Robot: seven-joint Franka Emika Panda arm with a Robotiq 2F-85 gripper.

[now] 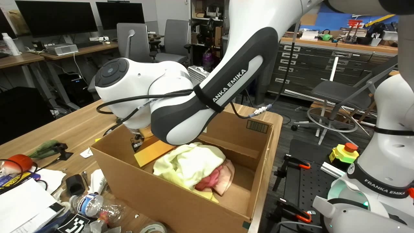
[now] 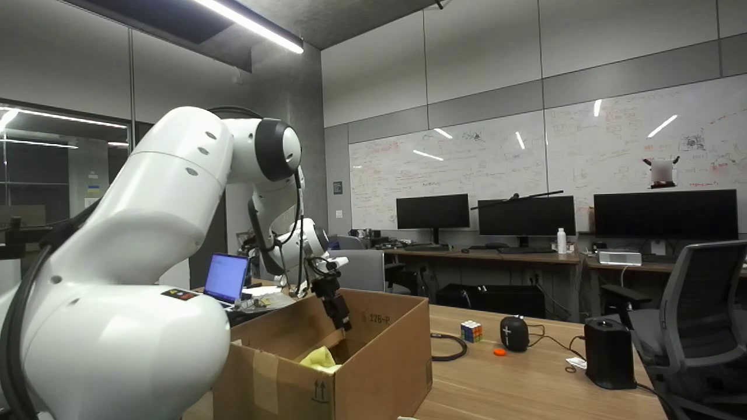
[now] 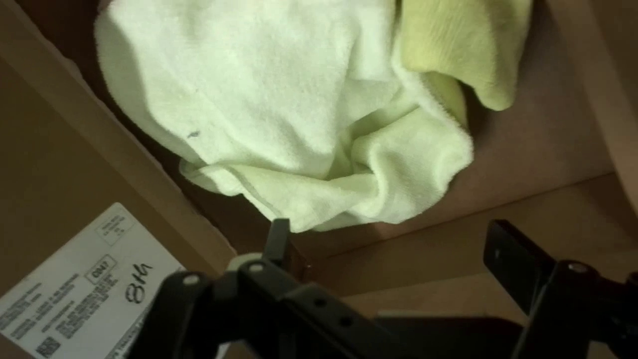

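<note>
Pale yellow-green cloth [image 1: 192,163] lies crumpled inside a cardboard box [image 1: 178,207]. Beneath it, in exterior view 1, show a pink-red cloth [image 1: 210,178] and a peach one [image 1: 225,177]. My gripper is open, and no object sits between its fingers. In the wrist view the pale cloth [image 3: 269,107] lies beyond the fingertips, nearer the left one, with a yellower fold [image 3: 466,45] at upper right. Exterior view 2 has the gripper [image 2: 344,325] pointing down inside the box, near its far wall. An orange flat piece [image 1: 153,151] shows below the wrist in exterior view 1.
The box walls stand close around the gripper; a white label [image 3: 89,287] is on one. Left of the box, the table holds a plastic bottle [image 1: 87,204], papers [image 1: 25,207] and other clutter. A puzzle cube [image 2: 471,331] and black speaker [image 2: 515,333] stand outside the box.
</note>
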